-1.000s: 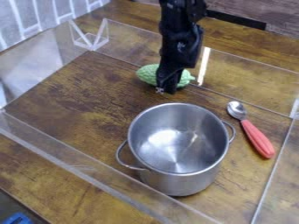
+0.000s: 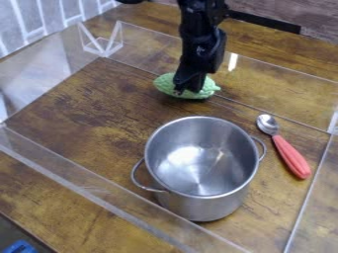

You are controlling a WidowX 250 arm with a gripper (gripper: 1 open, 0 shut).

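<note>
My black gripper (image 2: pixel 199 77) reaches down from the top of the view, its tip over a light green, textured oblong object (image 2: pixel 180 87) that lies on the wooden table behind the pot. The gripper looks closed, and I cannot make out anything held in it. A steel pot (image 2: pixel 199 170) with two side handles stands at the front centre. To its right lies a spoon with a red handle (image 2: pixel 291 157) and a steel bowl.
Clear plastic walls (image 2: pixel 99 217) border the work area. The wooden table (image 2: pixel 73 128) is bare to the left. A blue object (image 2: pixel 19 247) sits at the bottom left corner, outside the walls.
My gripper has risen a little and shifted slightly left, uncovering more of the green object. The pot and spoon have not moved.
</note>
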